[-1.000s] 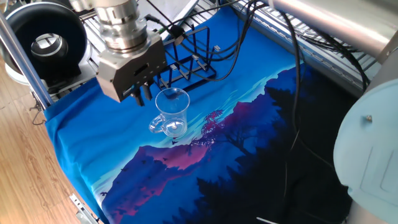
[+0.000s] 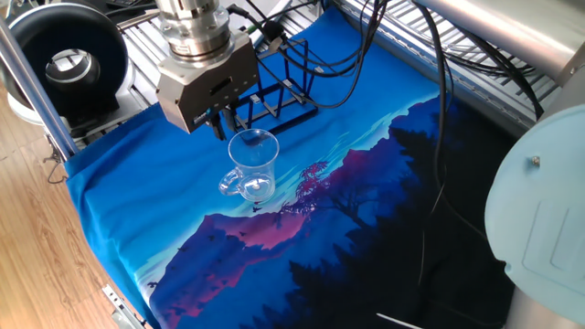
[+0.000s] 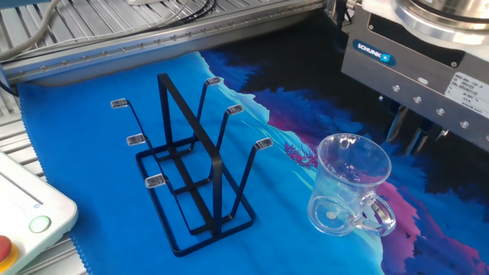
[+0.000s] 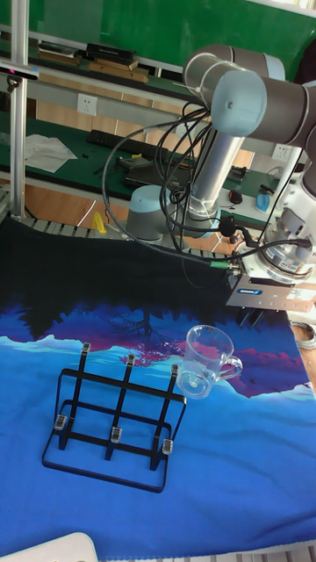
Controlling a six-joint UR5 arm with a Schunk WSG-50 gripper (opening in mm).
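A clear glass mug stands upright on the printed cloth, its handle pointing away from the black rack in exterior view 2. The rack is a wire frame with slanted prongs tipped by pale caps; nothing hangs on it. My gripper hovers above the cloth close to the mug, without touching it. Its two dark fingers point down with a gap between them, and that gap is empty. In exterior view 3 the gripper is just beyond the mug, on its handle side.
The blue and black cloth is clear around the mug and rack. Loose black cables hang from the arm near the rack. A white box with a red button sits at the edge in exterior view 2.
In exterior view 1 my gripper has shifted right and somewhat up the picture, nearer the rack's side. The mug and rack have stayed where they were.
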